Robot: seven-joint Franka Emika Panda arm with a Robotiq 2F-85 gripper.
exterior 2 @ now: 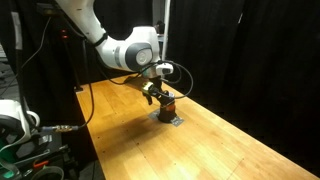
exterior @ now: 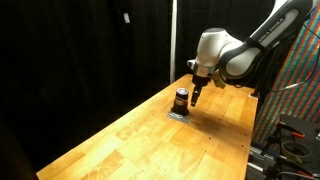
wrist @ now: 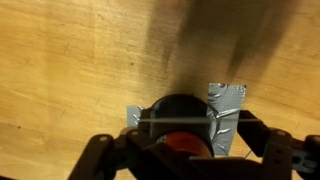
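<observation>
A dark cylindrical container (exterior: 181, 103) stands upright on the table, with a paler top in exterior view 1. Grey tape (wrist: 227, 98) shows on both sides of its base. From above, in the wrist view, the container (wrist: 178, 103) has a black rim and a reddish-orange band around its outside. My gripper (exterior: 193, 84) is beside it, on its right in exterior view 1. In exterior view 2 the gripper (exterior 2: 155, 92) is up and to the left of the container (exterior 2: 167, 113). Its fingers stand apart. A thin pale rubber band is stretched between them.
The wooden table (exterior: 130, 140) is bare in front and to the left. Dark curtains (exterior: 70, 60) hang behind it. A cable (exterior: 240, 95) loops by the arm on the right.
</observation>
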